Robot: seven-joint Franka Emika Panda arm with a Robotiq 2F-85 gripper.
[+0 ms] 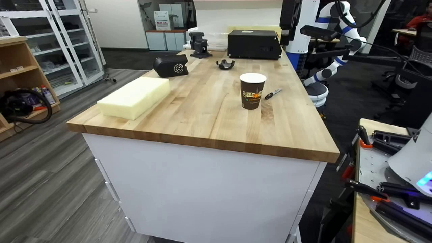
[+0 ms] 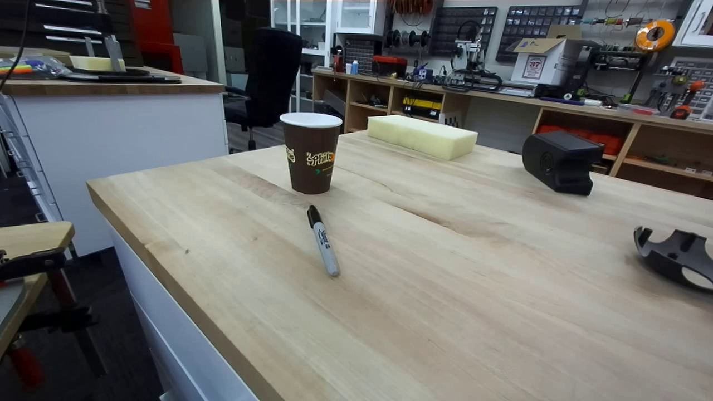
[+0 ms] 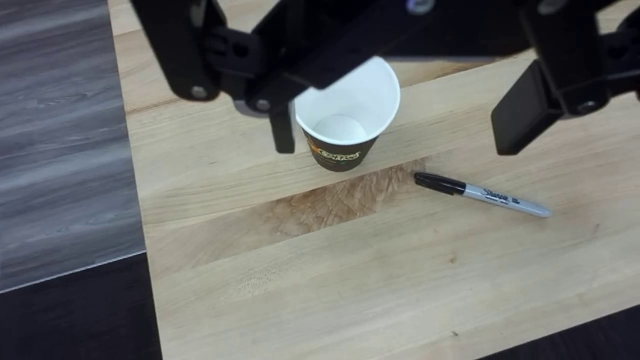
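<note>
In the wrist view my gripper is open, its two dark fingers wide apart, with nothing gripped. Below it a brown paper cup [image 3: 342, 155] with a white inside stands upright on the table; the cup looks empty, and its far rim is partly hidden by the gripper. Beside the cup lies a marker [image 3: 483, 194] with a black cap and grey barrel, cap end toward the cup. Both exterior views also show the cup [image 1: 251, 93] and the marker [image 2: 323, 240] on the wooden top, apart from each other. The first exterior view shows part of the gripper at its top edge.
A pale yellow foam block [image 1: 135, 97] lies near the table's left edge. Farther back are a black rounded object [image 1: 170, 66], a curved black bracket [image 1: 225, 64] and a large black box [image 1: 254, 44]. Bare wood [image 2: 428, 321] surrounds the marker; the table edge is close.
</note>
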